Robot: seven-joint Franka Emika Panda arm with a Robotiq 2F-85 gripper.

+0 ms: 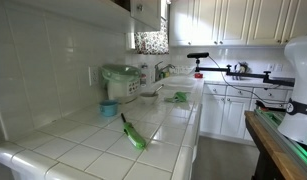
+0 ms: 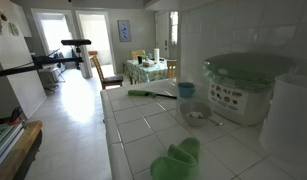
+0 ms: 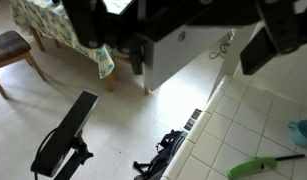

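Observation:
In the wrist view my gripper shows as dark, blurred shapes along the top, its fingers wide apart. Behind the gap is a pale block-like surface, and I cannot tell what it belongs to. Neither exterior view shows the gripper. A green-handled knife lies near the counter's end, its dark blade clearer in the wrist view. Beside the wall stands a small blue cup. A bowl and a crumpled green cloth-like item are farther along the tiles.
A white container with a green top stands against the tiled wall. Several tiles of the white counter are bare. Beyond its edge is open floor, with a camera on a stand. A wooden surface borders the right.

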